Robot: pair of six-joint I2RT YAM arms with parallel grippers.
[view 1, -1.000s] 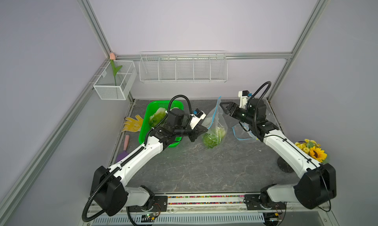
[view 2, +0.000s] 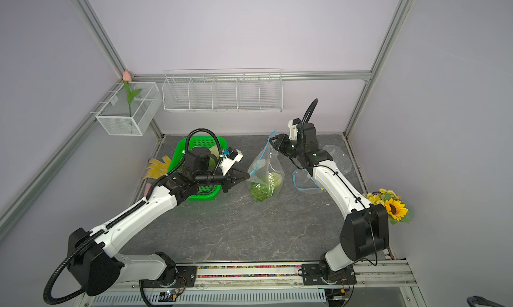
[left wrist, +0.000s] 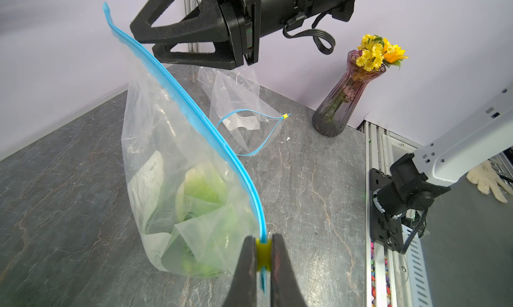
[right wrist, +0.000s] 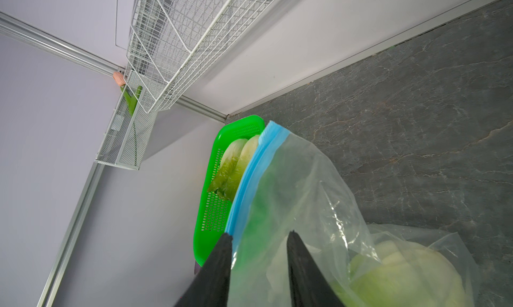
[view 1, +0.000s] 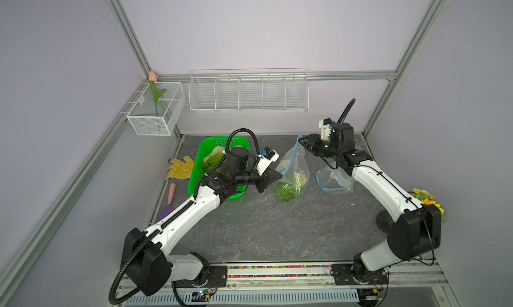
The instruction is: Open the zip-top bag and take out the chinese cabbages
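Observation:
A clear zip bag (view 1: 291, 176) with a blue seal and green cabbage inside stands on the table, its seal held by my left gripper, shut on the yellow slider at the lower end. The bag's top end rises beside my right gripper (view 1: 302, 140), whose fingers are parted at the blue strip. In the right wrist view those fingers (right wrist: 218, 264) straddle the edge of the bag (right wrist: 315, 200); whether they touch it I cannot tell.
A green basket (right wrist: 205, 240) holding cabbages stands at the left. An empty zip bag (left wrist: 235, 135) lies to the right, near a flower vase (left wrist: 336, 109). Wire racks (view 1: 248, 93) hang at the back; the front of the table is clear.
My right arm has shifted left and upright, bringing its gripper closer to the bag's top end. My left arm is almost unmoved.

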